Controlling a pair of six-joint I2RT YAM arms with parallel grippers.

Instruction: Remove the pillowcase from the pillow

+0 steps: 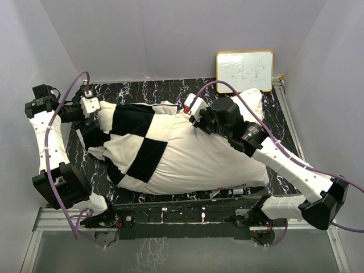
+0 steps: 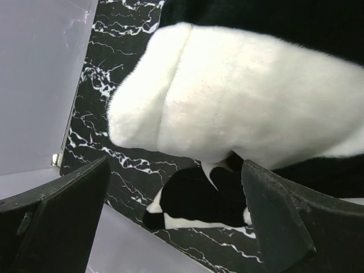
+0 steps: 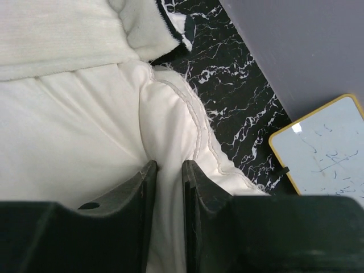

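Observation:
The pillow in its white and black checked pillowcase (image 1: 148,149) fills the table, bunched at the left end, plain white on the right. At that left end my left gripper (image 1: 88,116) stands open; in the left wrist view its fingers (image 2: 62,216) are parted over folded white and black fabric (image 2: 239,91). My right gripper (image 1: 196,118) is down on the white cloth near the upper middle. In the right wrist view a ridge of seamed white fabric (image 3: 176,125) runs in between its fingertips, which are parted slightly around it; whether they pinch it is unclear.
A framed whiteboard (image 1: 244,70) stands at the back right against the grey wall (image 1: 142,34). Bare black marble table (image 1: 85,170) shows along the left and back edges. Walls close in on both sides.

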